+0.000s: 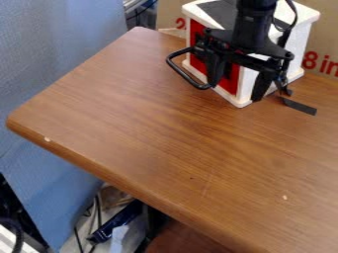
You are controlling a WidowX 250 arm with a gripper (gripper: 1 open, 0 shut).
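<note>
At the back of the wooden table (145, 148) stands a white box (297, 30) with red panels (197, 37). The black gripper (238, 64) hangs in front of it, overlapping its red face and hiding much of it. A black looped bar (185, 74) sticks out to the left near the gripper; I cannot tell whether it belongs to the gripper or the box. The fingertips are hard to make out against the dark parts.
The left and front of the tabletop are clear. A black strap (297, 105) lies at the box's right. Cardboard (322, 59) stands behind, and a blue-grey partition (53, 79) runs along the left.
</note>
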